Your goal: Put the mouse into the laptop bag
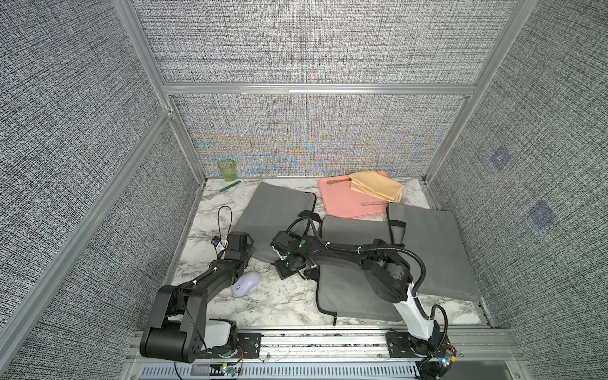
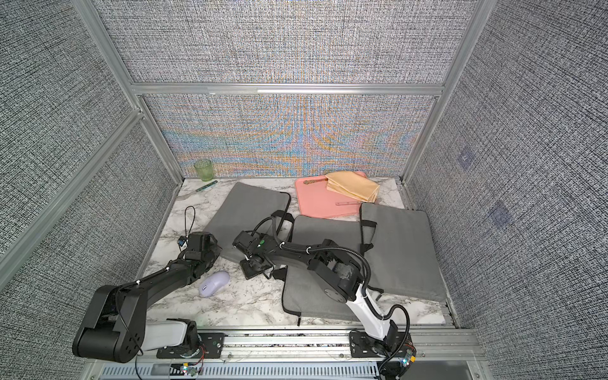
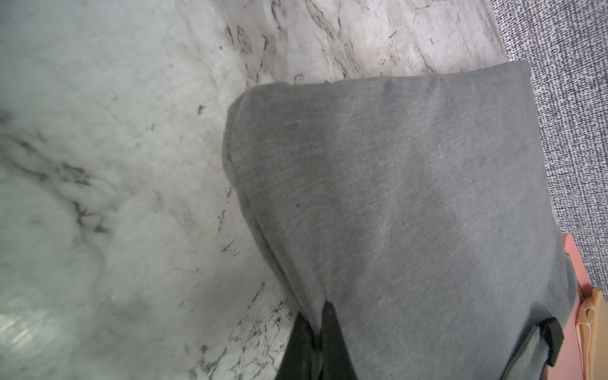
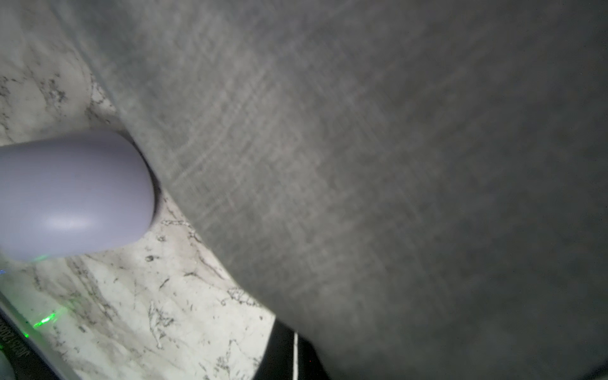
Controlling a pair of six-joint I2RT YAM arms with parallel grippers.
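The grey laptop bag point(image 1: 272, 209) lies at the left of the table, angled. In the left wrist view my left gripper is shut on its edge, with creases running to the fingertips. My right gripper is shut at the bag's near edge; a thin pale line shows between its fingers, and whether cloth is caught there is hard to see. The pale lilac mouse point(image 1: 246, 283) rests on the table in front of the bag, between the two arms. In the right wrist view the mouse point(image 4: 69, 193) appears close to the bag's edge.
Two more grey bags, one in the middle point(image 1: 348, 297) and one at the right point(image 1: 437, 253), cover much of the table. Behind them sits a pink mat point(image 1: 335, 199) with a yellow cloth point(image 1: 376, 185). A green cup point(image 1: 227, 168) stands at the far left.
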